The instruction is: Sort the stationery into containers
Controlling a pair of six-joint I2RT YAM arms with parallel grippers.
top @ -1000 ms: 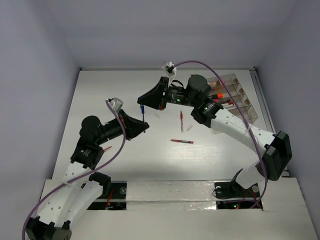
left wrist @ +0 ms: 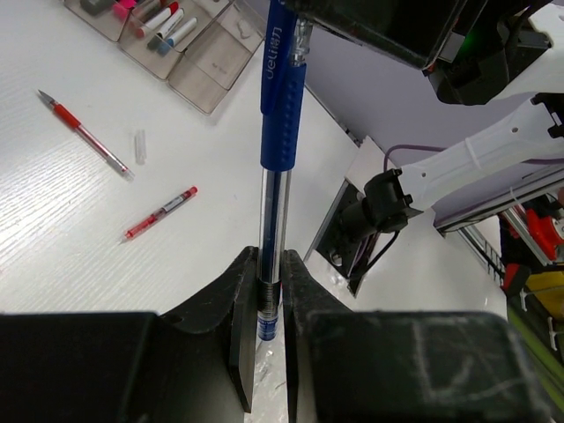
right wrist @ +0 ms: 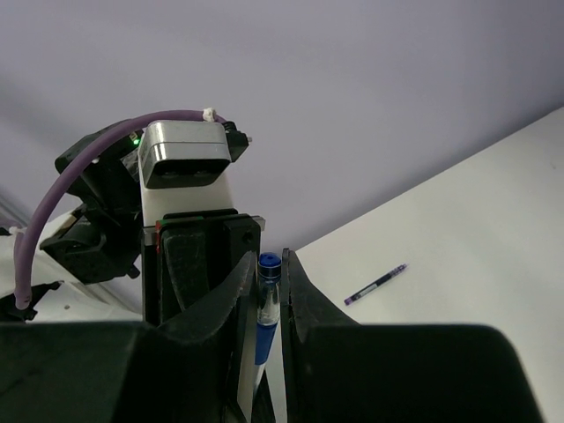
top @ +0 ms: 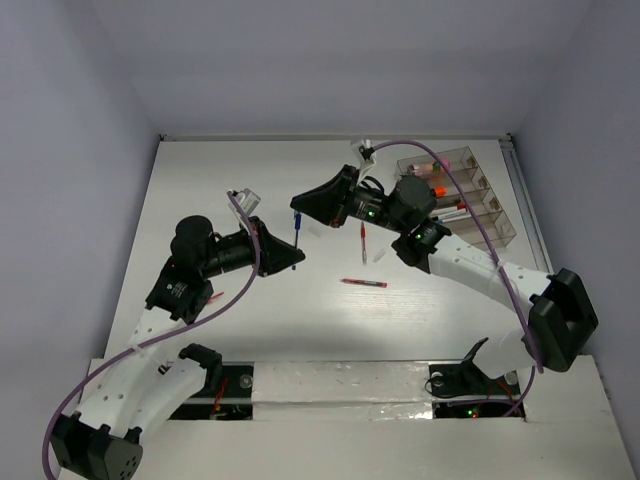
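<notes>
A blue capped pen (left wrist: 281,132) stands roughly upright in the air between both hands. In the left wrist view my left gripper is shut on its lower, clear end. My right gripper (top: 297,205) is shut on the blue top end, which shows between its fingers in the right wrist view. A red pen (left wrist: 84,137) and a shorter red marker (left wrist: 161,212) lie on the white table. The clear divided organizer (top: 497,222) at the right holds several markers and pens; its front compartment looks empty.
A small clear cap (left wrist: 140,146) lies between the red pen and the marker. Another red item (top: 215,297) lies partly hidden by the left arm. The table's left and front middle are clear. Walls stand on three sides.
Both grippers have shifted a little to the right and slightly down, with the blue pen between them. Items on the table have stayed put.
</notes>
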